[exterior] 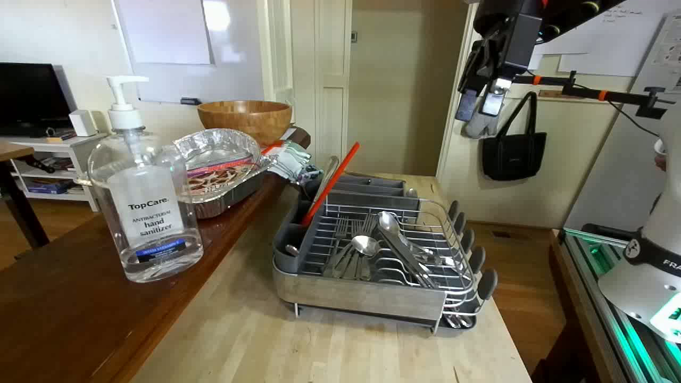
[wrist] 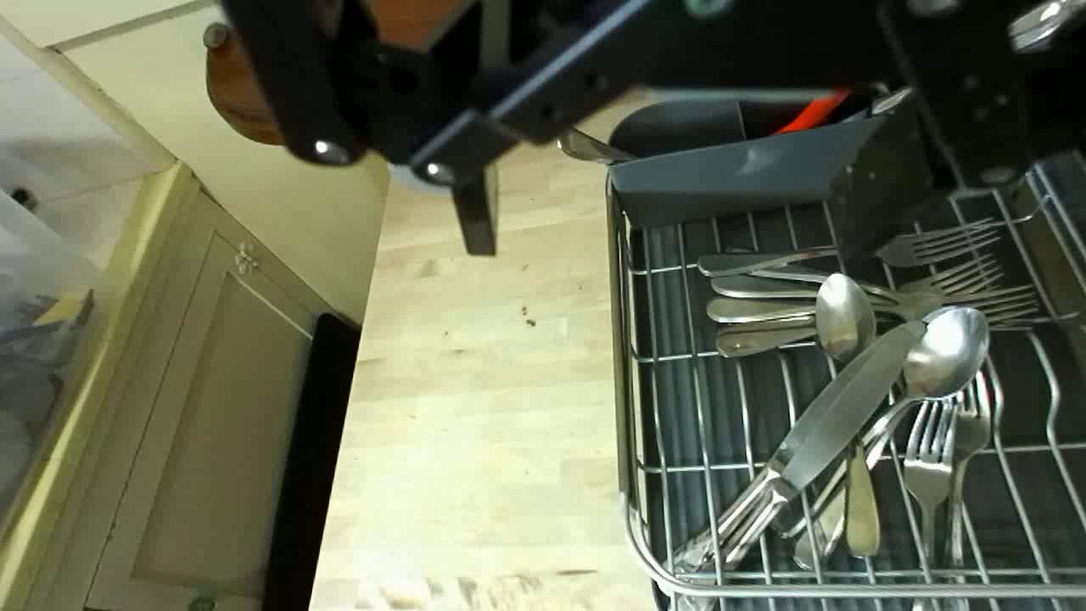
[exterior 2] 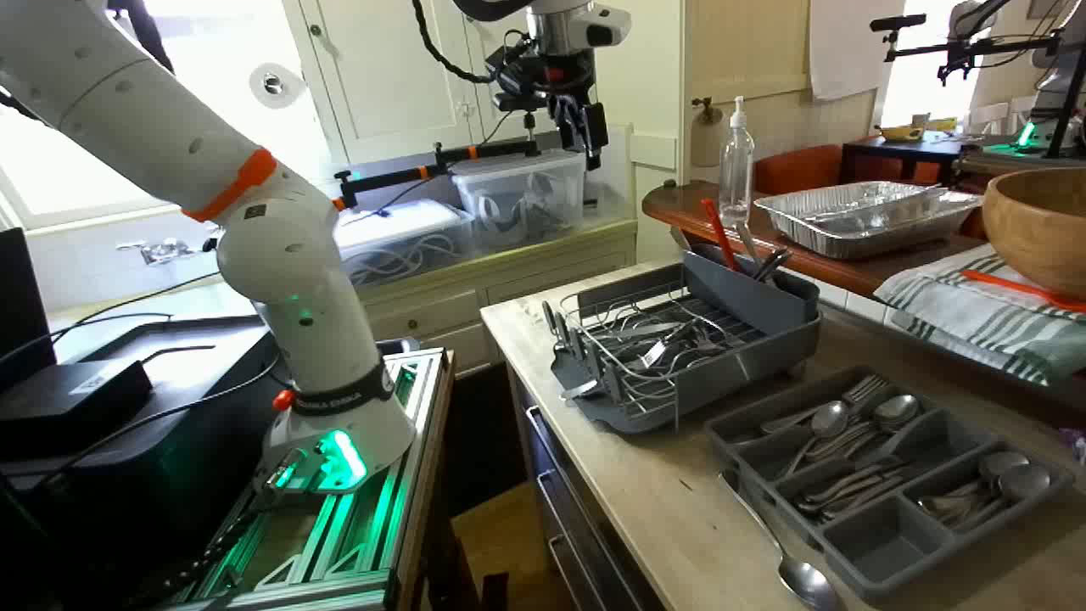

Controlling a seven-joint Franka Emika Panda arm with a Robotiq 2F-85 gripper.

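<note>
High above the counter hangs my gripper (exterior: 480, 105), open and empty, well clear of everything below. In the wrist view its two dark fingers (wrist: 476, 219) stand wide apart. Below sits a grey dish rack (exterior: 364, 290) with wire bars, holding loose forks (wrist: 962, 290), spoons (wrist: 947, 351) and knives (wrist: 855, 402). A red-handled utensil (exterior: 332, 182) leans in the rack's side caddy. In exterior view 2, a grey cutlery tray (exterior 2: 896, 540) beside the rack holds forks and spoons in several compartments; its near corner compartment is empty. One large spoon (exterior 2: 804, 580) lies against the tray's outer side.
A sanitizer bottle (exterior: 150, 210), a foil pan (exterior: 220, 204) and a wooden bowl (exterior: 246, 118) stand on the raised brown ledge. A striped towel (exterior 2: 988, 311) lies near the bowl. Bare counter (exterior: 268, 348) shows around the rack, with a drop at its edge toward the arm's base.
</note>
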